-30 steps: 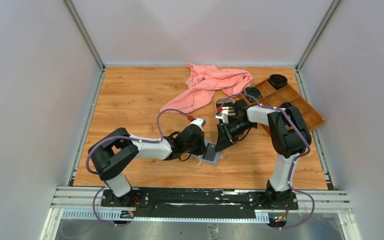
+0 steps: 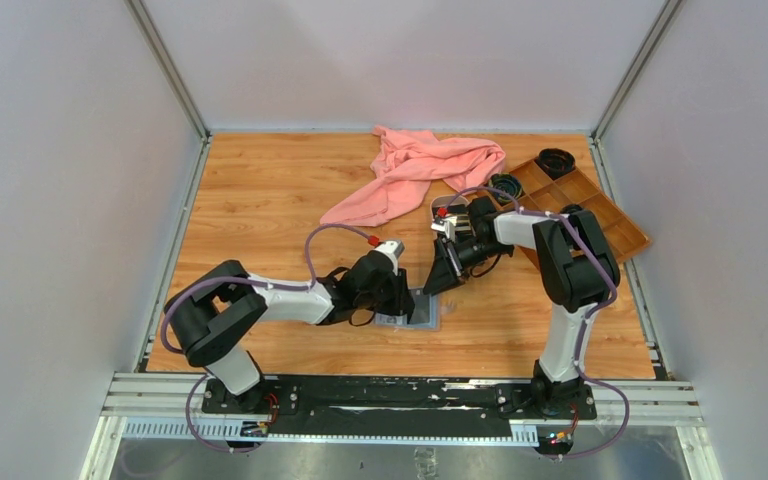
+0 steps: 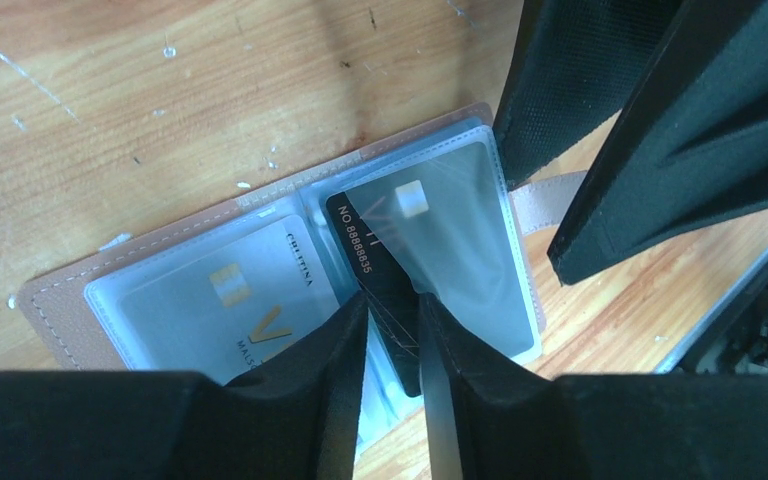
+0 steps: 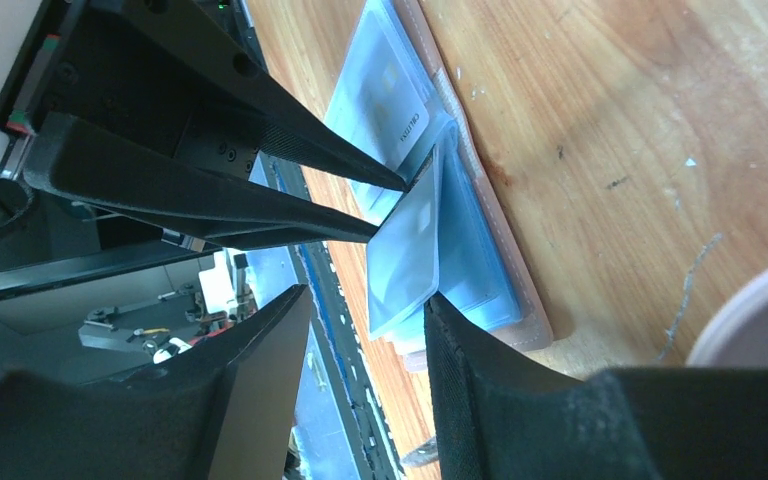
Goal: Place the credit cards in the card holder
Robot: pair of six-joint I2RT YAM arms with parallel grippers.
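The card holder (image 3: 140,270) lies open on the table, with clear bluish sleeves. A black card (image 3: 365,255) numbered 88888835 is partly under the clear right sleeve (image 3: 450,230), its left part uncovered. Another card (image 3: 250,290) shows through the left sleeve. My left gripper is narrowly open, its fingertips over the black card's exposed part; whether they touch it I cannot tell. My right gripper stands open at the holder's right end. One of its fingers (image 4: 450,370) is close to the lifted sleeve (image 4: 410,245).
Behind the right gripper is a small pale tray (image 2: 438,203) with dark contents. A pink cloth (image 2: 410,170) lies at the back, and a wooden compartment box (image 2: 615,215) with black coils stands at right. The table's left side is free.
In the top view my left gripper has shifted slightly left and toward the front. The holder has turned a little and now lies squarer. My right arm has barely moved.
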